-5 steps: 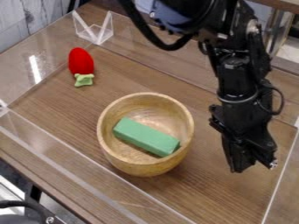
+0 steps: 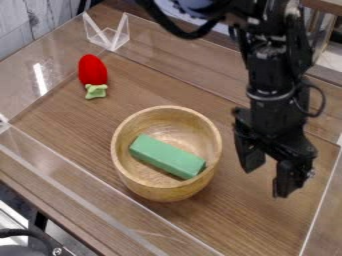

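Note:
The black robot arm (image 2: 267, 90) reaches down from the top to the wooden table at the right. Its gripper (image 2: 274, 170) is low over bare table, right of the wooden bowl, open with nothing seen between its fingers. The round bowl (image 2: 142, 118) holds a green block (image 2: 167, 156), lying at a slant.
A red object (image 2: 92, 70) with a pale green part (image 2: 96, 91) lies at the upper left. A clear plastic object (image 2: 104, 32) stands behind it. The table's lower middle and right front are bare.
The gripper's lower parts have shifted and now look spread wider above the table. The bowl, block and red object have not moved.

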